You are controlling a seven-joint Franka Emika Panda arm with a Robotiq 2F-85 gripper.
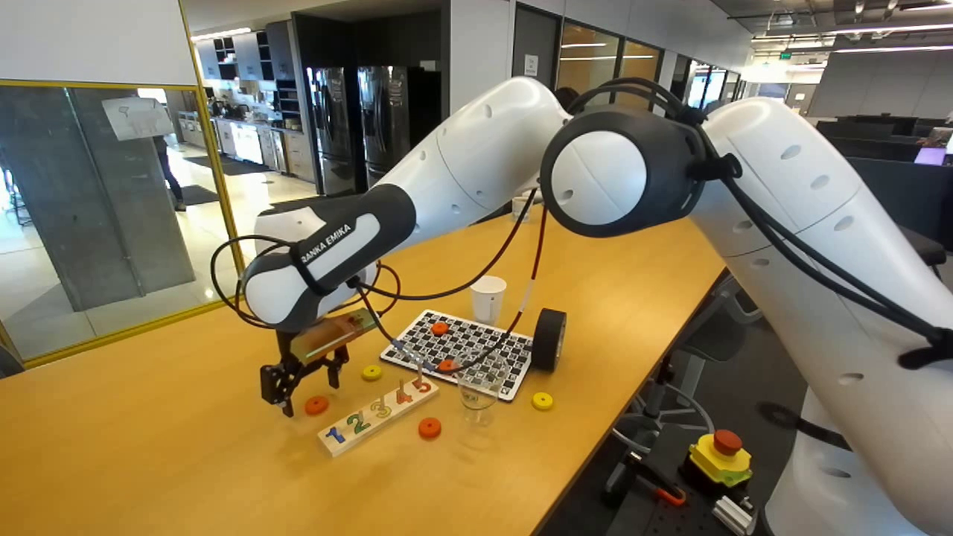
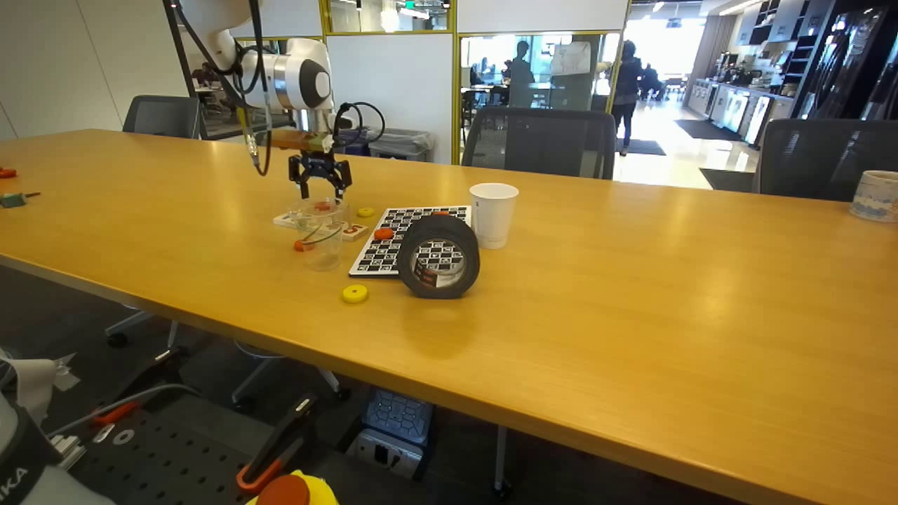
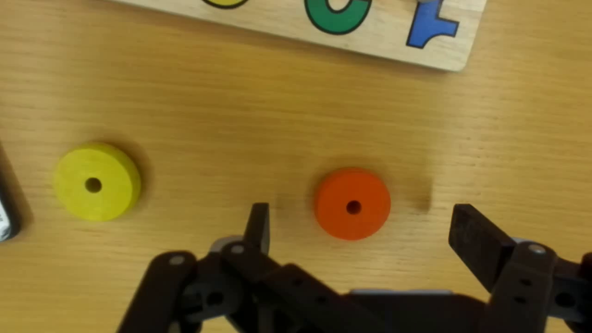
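In the wrist view, an orange disc (image 3: 353, 205) with a centre hole lies flat on the table. My gripper is open above it, one finger off to each side and nothing held. Left of that disc is a yellow disc (image 3: 96, 182). The wooden number board (image 3: 383, 47) runs along the top of the wrist view; exterior view 1 shows the whole number board (image 1: 380, 415) with pegs and the numbers 1 to 5. In that view my gripper (image 1: 309, 393) hangs just over the table behind the board's 1 end, close to the orange disc (image 1: 316, 406).
Near the board lie another orange disc (image 1: 429, 428) and a clear cup (image 1: 479, 402). A checkered panel (image 1: 411, 348) carries two orange discs. Around it are a white cup (image 1: 488, 300), a black tape roll (image 1: 549, 340) and a yellow disc (image 1: 542, 401). Table left of the gripper is clear.
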